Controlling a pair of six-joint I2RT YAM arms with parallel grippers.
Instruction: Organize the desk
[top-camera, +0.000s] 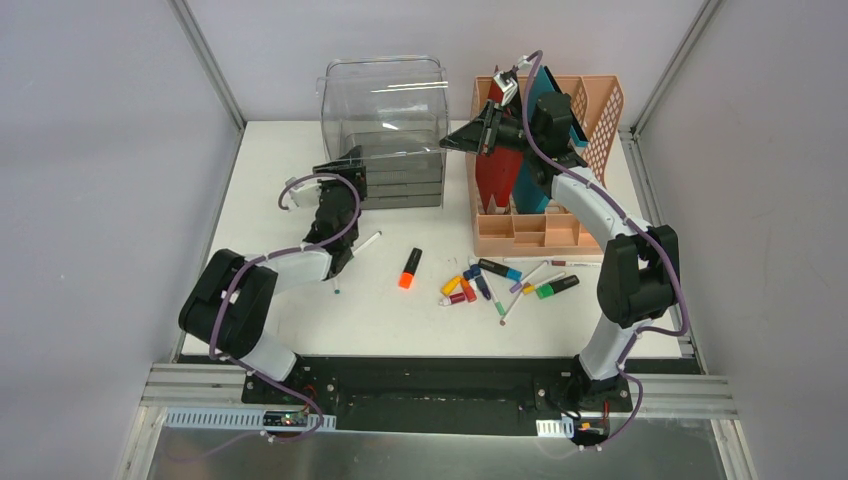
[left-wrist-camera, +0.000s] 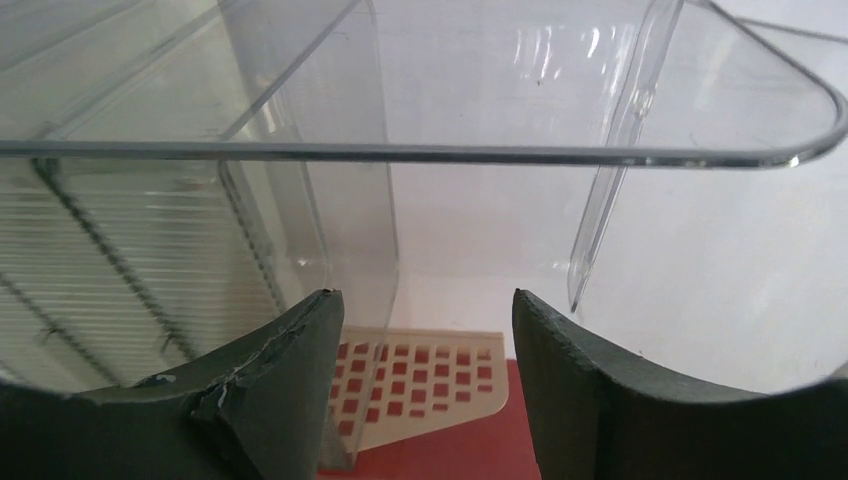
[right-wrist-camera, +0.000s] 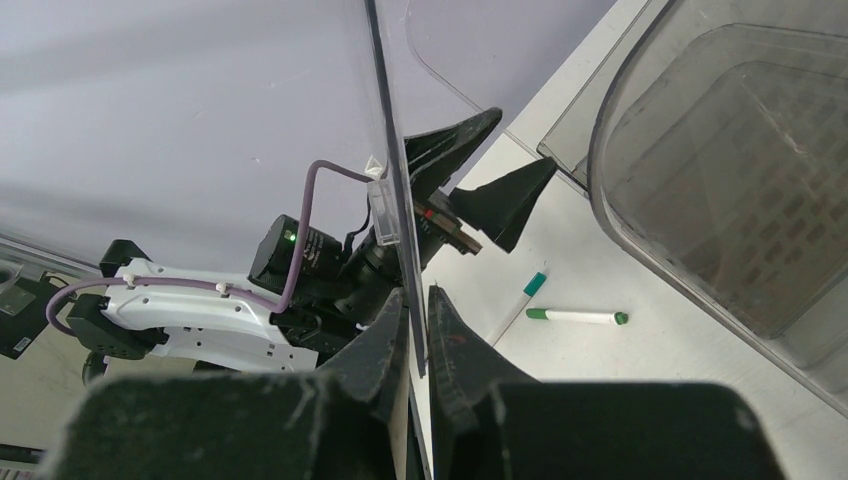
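The clear drawer box (top-camera: 385, 180) stands at the back, its transparent lid raised above it. My right gripper (top-camera: 447, 142) is shut on the lid's edge, which shows upright between its fingers in the right wrist view. My left gripper is open at the box's left front, below the clear rim, nothing between its fingers. An orange-and-black highlighter (top-camera: 410, 268) lies on the white desk (top-camera: 260, 160) in front of the box. Markers, highlighters and small coloured items (top-camera: 458, 286) lie in a cluster at the right front.
A peach organizer (top-camera: 540, 235) with red and teal folders stands at the back right, behind my right arm. Thin white pens (top-camera: 368, 242) lie near my left gripper. The desk's far left and middle front are mostly clear.
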